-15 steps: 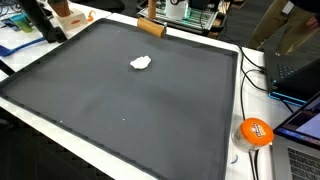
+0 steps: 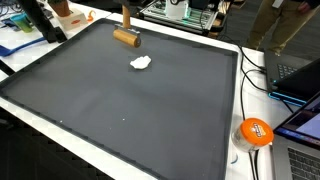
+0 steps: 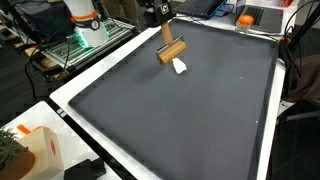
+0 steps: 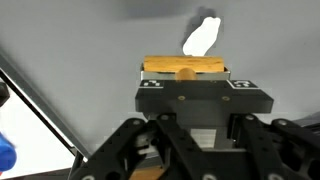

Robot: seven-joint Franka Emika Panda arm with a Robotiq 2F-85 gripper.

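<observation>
A wooden mallet hangs head-down from my gripper (image 3: 163, 20), which is shut on its upright handle (image 3: 166, 32). The light brown cylindrical head (image 3: 172, 51) is well above the dark grey tabletop (image 3: 170, 110). Beside it lies a small white object (image 2: 140, 62) of irregular shape, a short gap away. From the wrist, the mallet head (image 4: 185, 64) shows just beyond the dark fingers (image 4: 155, 100), with the white object (image 4: 202, 36) beyond it. Most of the handle is hidden by the fingers in that view.
An orange-topped round container (image 2: 254, 133) stands at the table's side, near laptops (image 2: 300, 155). Cables and small items lie by the far-left edge, along with a brown pot (image 2: 60, 7). Most of the tabletop is bare.
The mallet has shifted left and slightly nearer in exterior view 1, from the far edge towards the white object. That white object has stayed in place.
</observation>
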